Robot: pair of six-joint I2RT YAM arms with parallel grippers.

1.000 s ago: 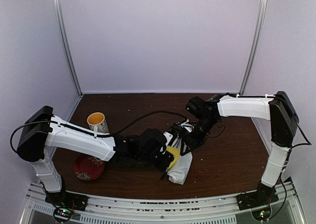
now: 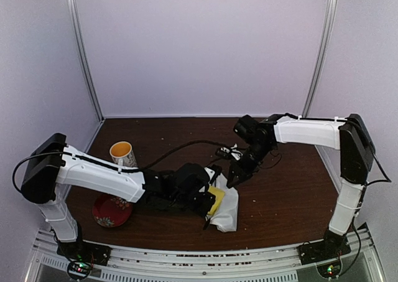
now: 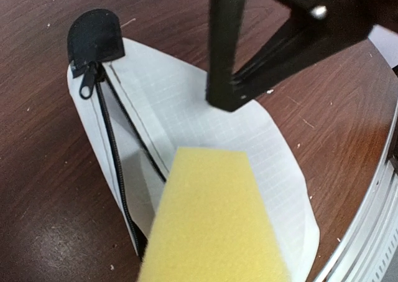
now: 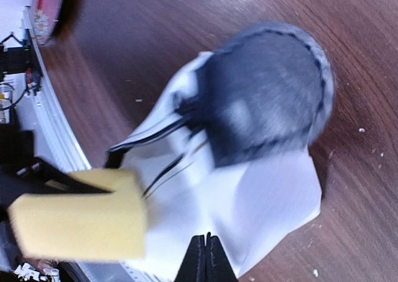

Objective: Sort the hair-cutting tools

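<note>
A white pouch (image 3: 168,95) with a black zipper (image 3: 118,157) and a black end tab (image 3: 96,42) lies on the table, its zipper partly parted. Over the pouch is a yellow sponge block (image 3: 211,226). My left gripper (image 2: 205,202) is shut on this sponge; one dark finger (image 4: 84,183) lies against it in the right wrist view, while the sponge hides the fingers in the left wrist view. Above the pouch, close to the sponge, my right gripper is shut with nothing visible between its tips. The pouch's tab looks blurred in the right wrist view.
A mug (image 2: 122,153) with an orange inside stands at the left, partly behind the left arm. In front of it sits a red patterned bowl (image 2: 112,212). The table's right side (image 2: 286,207) is clear. Both arms are close together at the centre.
The right arm shifted, its gripper now a little farther from the front. My right gripper closed over the white pouch, but its fingers caught none of the fabric. More of the pouch shows beside the sponge, and its outline has changed. The left arm shifted too, its gripper now slightly lower and farther left.
</note>
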